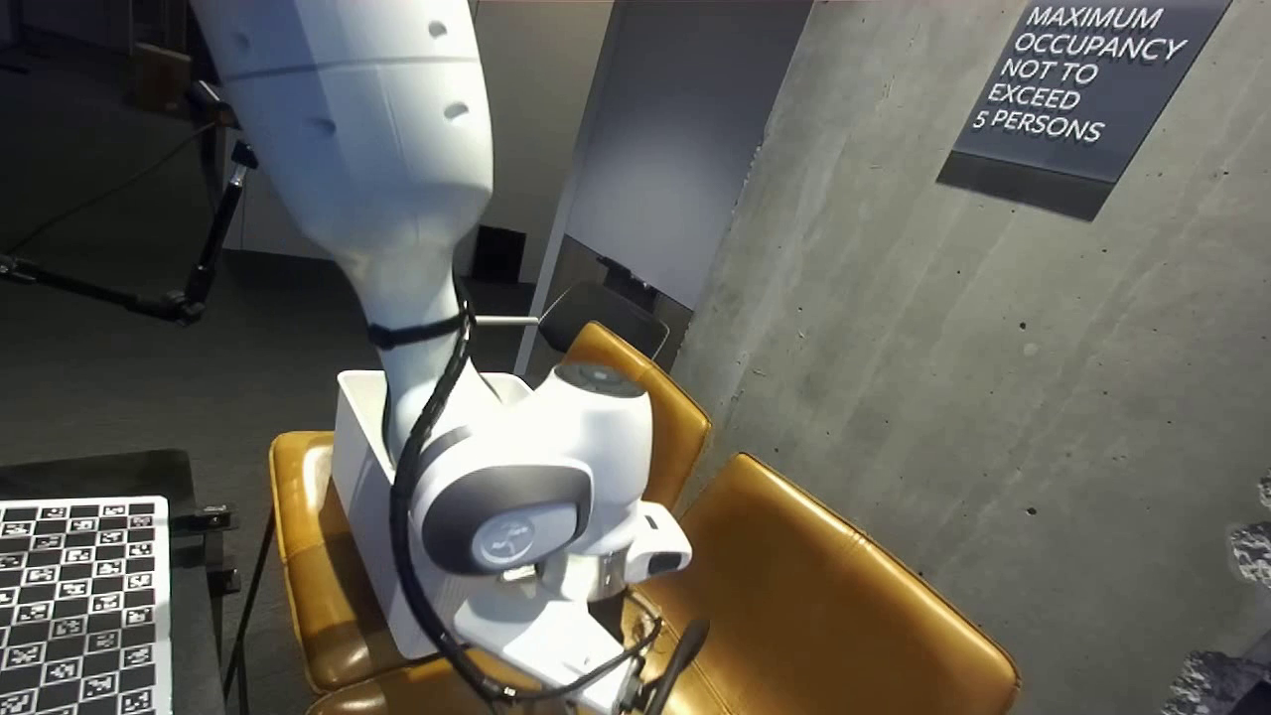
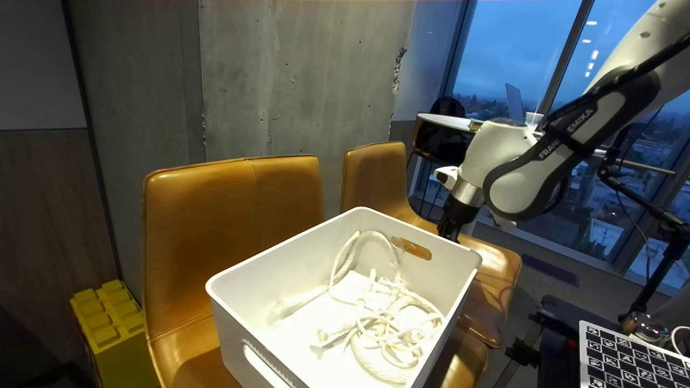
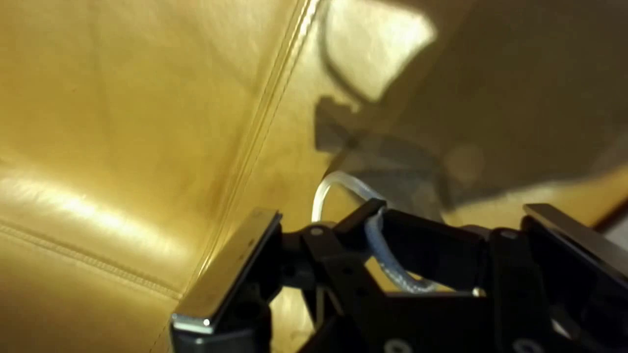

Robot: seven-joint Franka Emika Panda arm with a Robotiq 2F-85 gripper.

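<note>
In the wrist view, my gripper is shut, its black fingertips meeting around a thin white cord (image 3: 391, 264). The cord arches above the fingertips and curls down below them, over the tan leather chair (image 3: 147, 135). Exterior view 2 has the gripper (image 2: 448, 231) low over a chair seat, just beyond the far wall of the white bin (image 2: 271, 253); the cord cannot be made out there. A tangle of white cords (image 2: 394, 310) lies inside the bin. From exterior view 1 the fingers are mostly hidden below the hand.
The bin (image 1: 366, 500) rests on tan chairs, close beside the arm. An empty chair (image 1: 822, 596) stands along the concrete wall. A checkered board (image 1: 83, 608) sits on a black stand, and a yellow block (image 2: 110, 317) is on the floor.
</note>
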